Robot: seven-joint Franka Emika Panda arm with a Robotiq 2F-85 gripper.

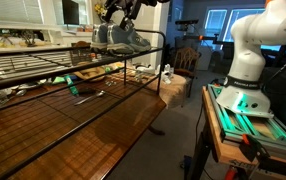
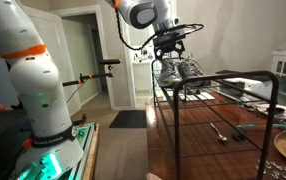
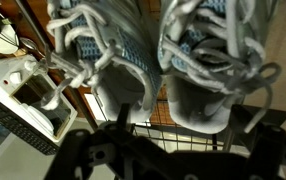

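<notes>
A pair of grey-blue sneakers stands side by side on top of the dark metal rack (image 1: 53,70). In the wrist view, the left sneaker (image 3: 133,50) and the right sneaker (image 3: 202,62) show pale laces and light toes. The pair (image 2: 179,72) also appears at the rack's far end in exterior view 2. Just above the shoes hangs my gripper (image 1: 119,12), its fingers spread apart, with nothing held. From the wrist, the gripper has its dark fingers on either side of the toe area. Whether a finger touches a shoe is unclear.
Below the rack top, a wooden surface (image 1: 93,135) carries small utensils and tools. A white appliance (image 2: 245,88) stands behind the rack. Clear floor (image 1: 148,155) lies in front, with a table (image 1: 223,130) to the right in exterior view 1.
</notes>
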